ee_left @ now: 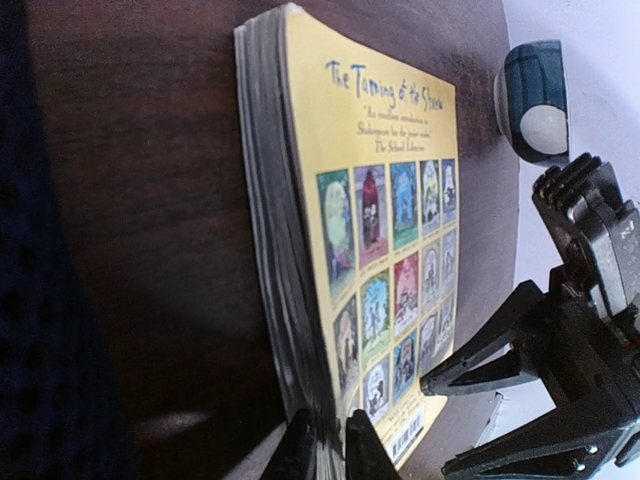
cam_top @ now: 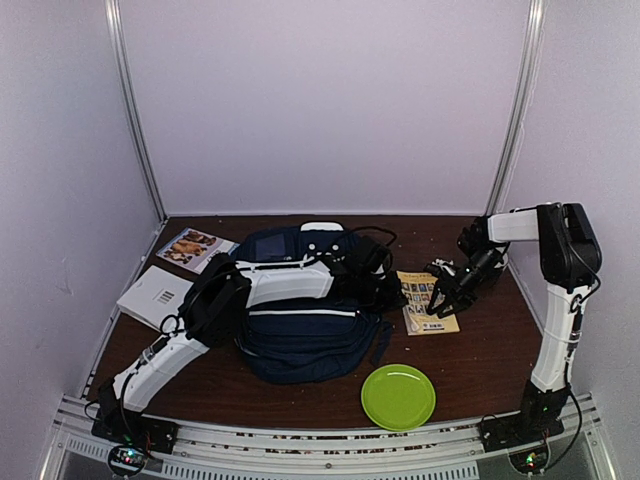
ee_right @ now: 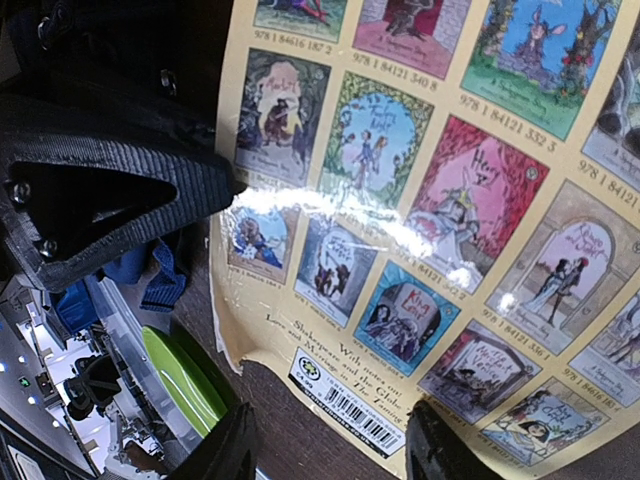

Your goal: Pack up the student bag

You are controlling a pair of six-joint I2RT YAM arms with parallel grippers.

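A yellow book, The Taming of the Shrew [cam_top: 425, 300] [ee_left: 380, 130] [ee_right: 450, 230], lies beside the navy backpack [cam_top: 305, 350]. My left gripper [cam_top: 393, 298] is at the book's page edge nearest the bag, its fingertips partly open around or against that edge; whether they grip it is unclear. My right gripper [cam_top: 438, 292] stands open over the book's cover, from the other side.
Two books [cam_top: 195, 250] [cam_top: 150, 298] lie left of the bag. A green plate [cam_top: 398, 398] is at the front. A dark teal cup [ee_left: 530, 80] is behind the right arm. Bare table lies front right.
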